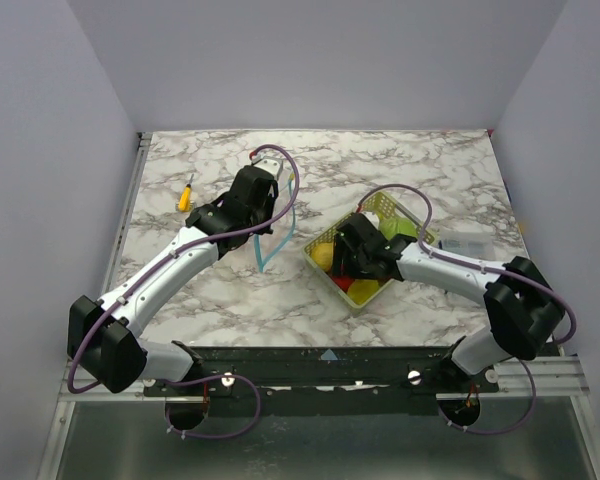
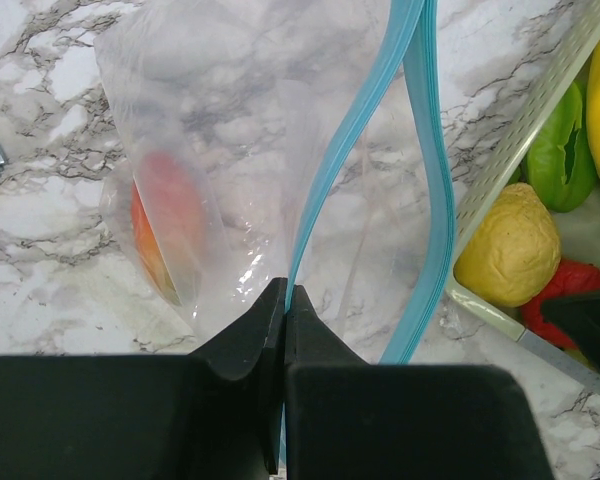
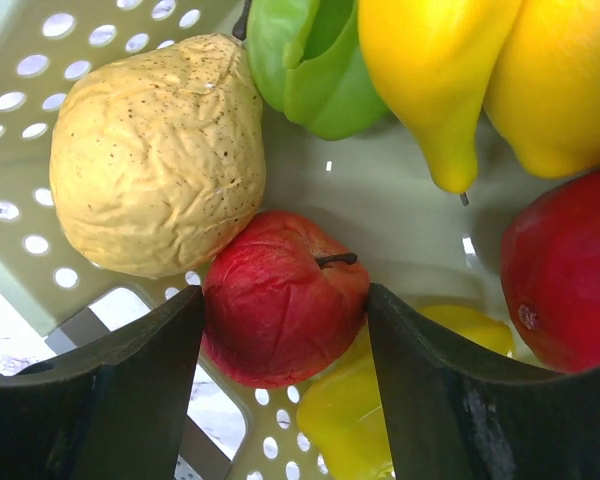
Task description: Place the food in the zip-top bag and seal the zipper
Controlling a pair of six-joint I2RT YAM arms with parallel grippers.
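Note:
The clear zip top bag (image 2: 250, 150) stands open, its blue zipper strips (image 2: 438, 200) spread apart in the left wrist view. My left gripper is shut on one blue zipper edge, which runs in between its fingertips. A red-orange food piece (image 2: 168, 225) shows inside the bag. Over the food bin, my right gripper is open, with one fingertip on each side of a wrinkled red fruit (image 3: 280, 330). That fruit lies in the bin beside a tan round food (image 3: 160, 155) and a yellow pepper (image 3: 350, 410).
The perforated bin (image 1: 330, 292) also holds a green pepper (image 3: 315, 80), yellow food (image 3: 430, 80) and another red fruit (image 3: 570, 270). A yellow-handled tool (image 1: 185, 197) lies at the far left. Bare marble (image 1: 240, 315) lies in front of the bag.

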